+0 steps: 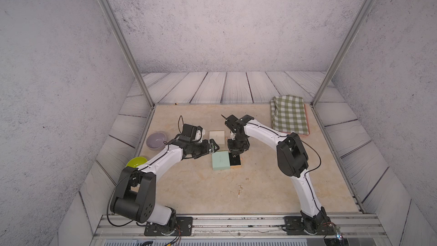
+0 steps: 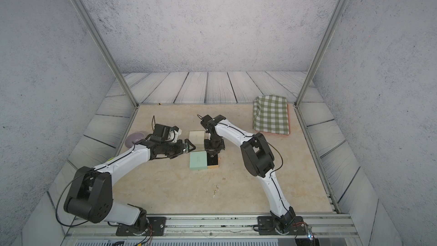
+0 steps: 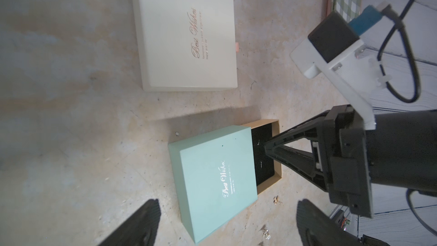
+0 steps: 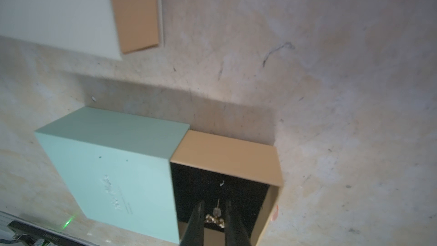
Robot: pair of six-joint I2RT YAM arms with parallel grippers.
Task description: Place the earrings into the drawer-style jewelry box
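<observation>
The mint drawer box (image 3: 218,182) sits mid-table, its black-lined drawer (image 4: 191,177) pulled out on the right. Just over that drawer, my right gripper is shut on an earring (image 4: 217,212) with gold beads, its thin post pointing away from the fingers. In the left wrist view its fingertips (image 3: 269,148) come together above the black lining. A small silvery hook-like bit (image 4: 222,183) shows against the lining. My left gripper (image 1: 215,145) stands open and empty beside the box's far left corner. More earrings (image 3: 265,233) lie on the table in front of the box.
A cream box (image 3: 191,32) stands behind the mint one. Left are a purple bowl (image 1: 156,140) and a lime bowl (image 1: 136,161); a checked cloth (image 1: 289,114) lies at the back right. The front right of the table is mostly bare.
</observation>
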